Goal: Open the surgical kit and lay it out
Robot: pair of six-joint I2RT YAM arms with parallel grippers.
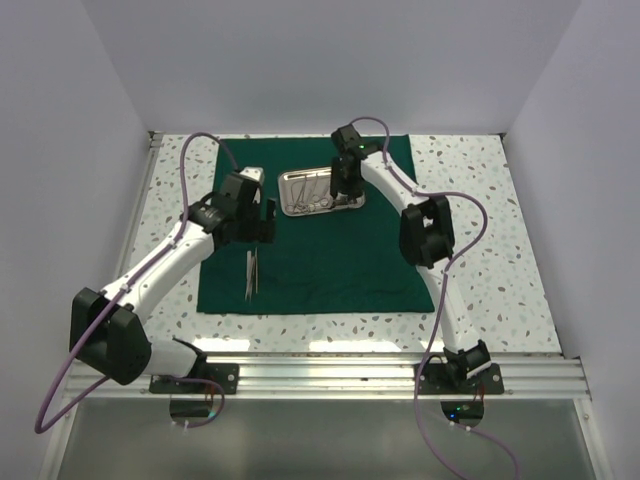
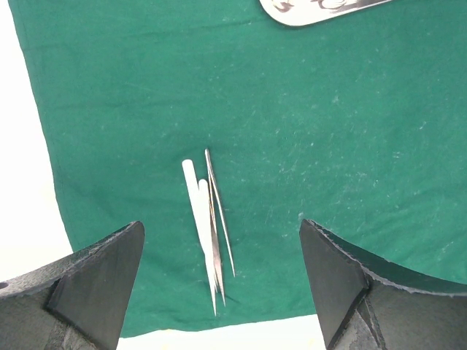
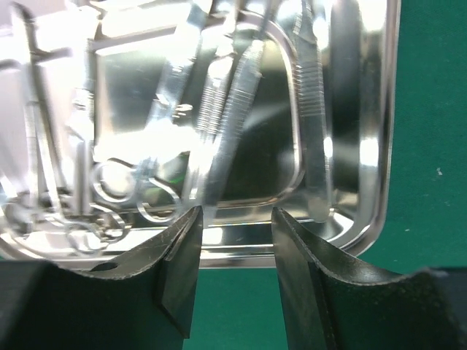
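A steel tray (image 1: 295, 185) of surgical instruments lies on the green cloth (image 1: 320, 270). My right gripper is over the tray's near edge with fingers part open; in the right wrist view a flat-handled instrument (image 3: 230, 131) reaches down toward the space between them, and scissors (image 3: 157, 215) lie to the left. Nothing is gripped. My left gripper (image 1: 264, 222) stands open and empty left of the tray, above slim instruments (image 2: 203, 226) laid side by side on the cloth.
The cloth's lower middle and right are bare. Speckled tabletop (image 1: 490, 250) surrounds it, bounded by grey walls (image 1: 560, 220) at back and sides.
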